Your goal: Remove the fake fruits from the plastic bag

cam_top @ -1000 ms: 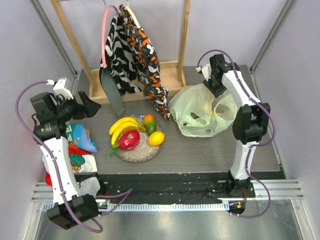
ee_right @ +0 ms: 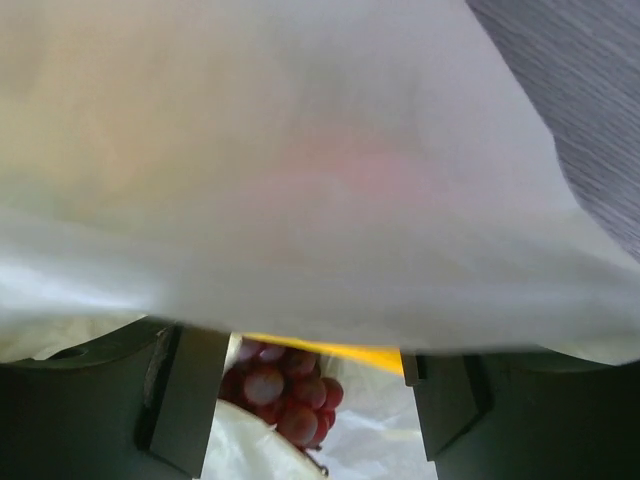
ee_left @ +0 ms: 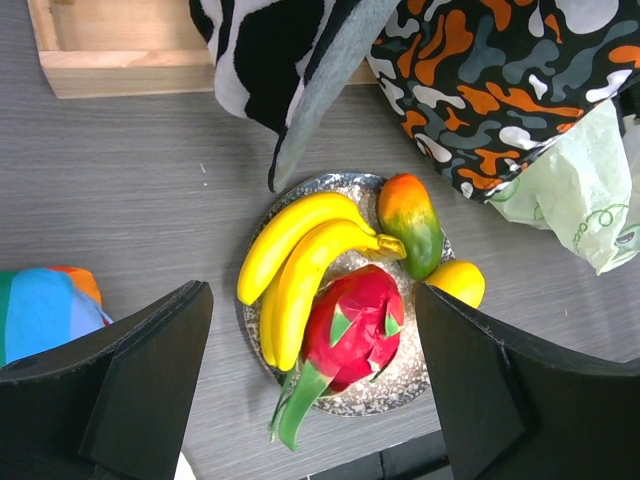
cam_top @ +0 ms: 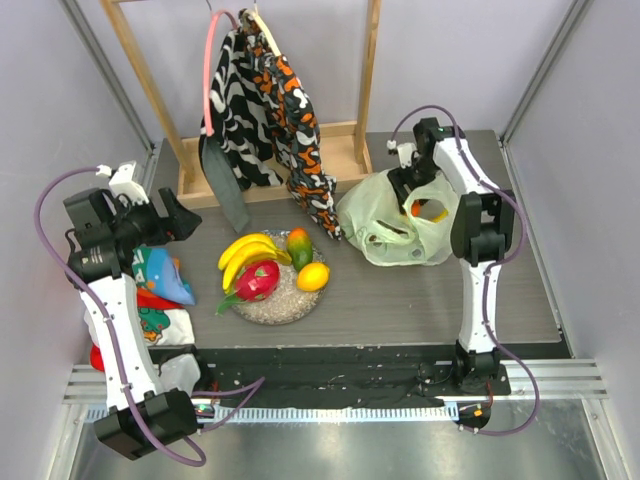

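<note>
The pale, translucent plastic bag (cam_top: 398, 248) lies crumpled at the right of the table. My right gripper (cam_top: 402, 192) reaches into it, fingers apart, with its fingertips partly covered. Through the bag's opening an orange-yellow fruit (cam_top: 431, 209) shows. In the right wrist view, red grapes (ee_right: 290, 395) and a yellow edge of fruit (ee_right: 370, 356) lie beyond and between the fingers, while film hides the upper part. My left gripper (cam_top: 181, 216) hangs open and empty at the left. Bananas (ee_left: 312, 270), a dragon fruit (ee_left: 352, 325), a mango (ee_left: 410, 222) and a lemon (ee_left: 458, 282) rest on a round plate (ee_left: 385, 398).
Patterned cloths (cam_top: 292, 125) hang from a wooden rack (cam_top: 345, 160) at the back, their lower end close to the bag. Folded colourful cloths (cam_top: 160, 295) lie at the left. Bare table (cam_top: 400, 310) stretches in front of the bag.
My right gripper has moved left and lower into the bag, and the film has sagged and shifted with it. More of the orange-yellow fruit shows. The left arm has barely moved.
</note>
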